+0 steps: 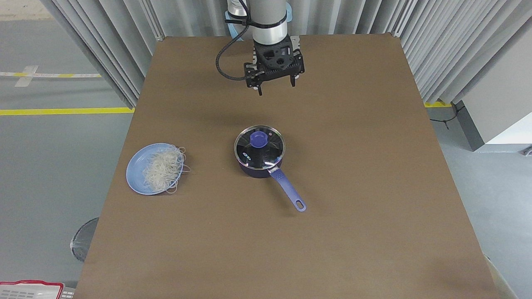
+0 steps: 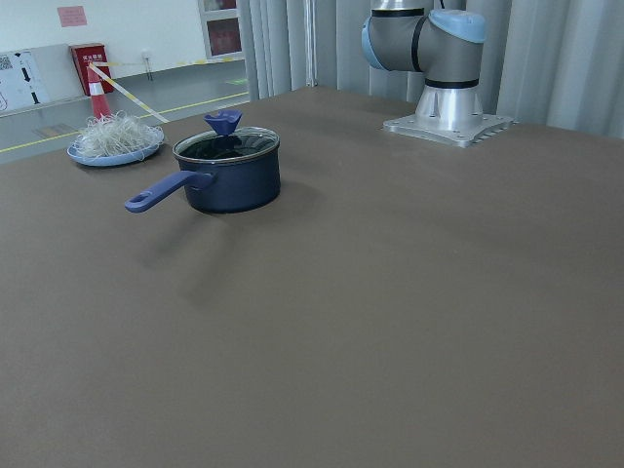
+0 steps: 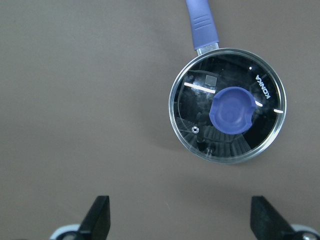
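Observation:
A dark blue saucepan (image 1: 257, 170) with a glass lid (image 3: 193, 109) and blue knob (image 3: 232, 110) stands mid-table, its long handle (image 1: 286, 187) toward the near right in the front view. Left of it, a light blue plate (image 1: 138, 174) holds a tangle of white noodle-like strands (image 1: 162, 169), some hanging over the rim. My gripper (image 1: 277, 87) is open above the back of the table, behind the pan; in the wrist view its fingertips (image 3: 102, 205) are wide apart with nothing between, and the lidded pan lies ahead of them.
The brown tabletop (image 1: 349, 224) is otherwise bare, with free room right and in front of the pan. Grey curtains (image 1: 349, 15) hang behind the arm's base. A red-rimmed basket (image 1: 35, 291) sits off the table at lower left.

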